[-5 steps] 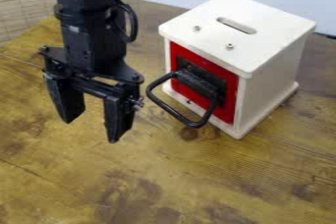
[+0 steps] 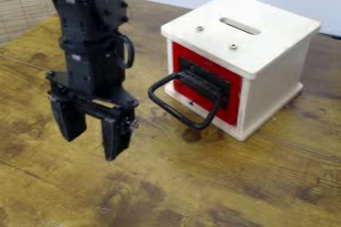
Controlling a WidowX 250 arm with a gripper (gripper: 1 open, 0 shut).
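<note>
A white wooden box (image 2: 266,42) stands on the right, with a red front panel (image 2: 232,112) bearing a black latch plate and a large black loop handle (image 2: 167,106) that sticks out toward the lower left. My black gripper (image 2: 92,132) hangs at the left of the box, apart from the handle, its two fingers spread open with nothing between them.
The wooden table (image 2: 147,186) is clear in front of the box and below the gripper. A white wall is at the back, and a woven mat (image 2: 20,7) shows at the upper left.
My gripper has moved a little left and down, slightly away from the box and handle. The box and its handle look unchanged.
</note>
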